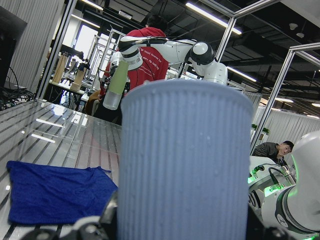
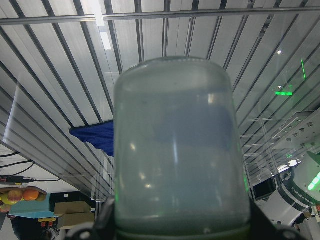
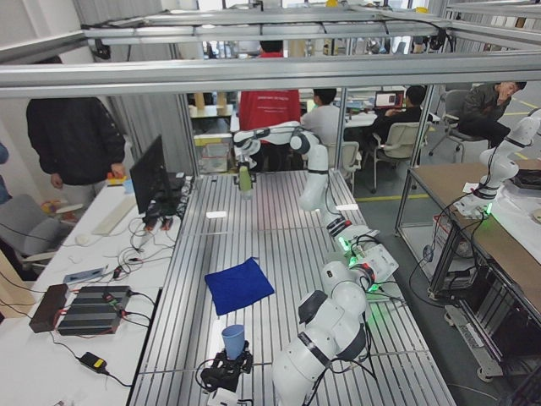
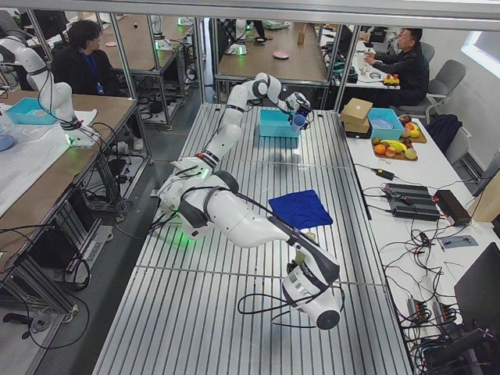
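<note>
A blue cup [image 3: 233,338] is held upright in my left gripper [image 3: 228,364], low at the near end in the camera left view; it fills the middle of the left wrist view [image 1: 182,165]. At the far end, my right gripper [image 3: 245,167] holds a green bottle [image 3: 245,179] with a translucent lower part, raised above the metal table [image 3: 228,233]; the bottle fills the right wrist view [image 2: 177,150]. Between the two grippers a dark blue cloth [image 3: 237,286] lies flat on the table.
A blue bin [image 4: 277,125] stands on the table in the camera right view. The side desk carries fruit trays [image 4: 394,151], boxes [image 4: 355,113], electronics [image 3: 93,309], cables and a monitor [image 3: 149,173]. Much of the table around the cloth is bare.
</note>
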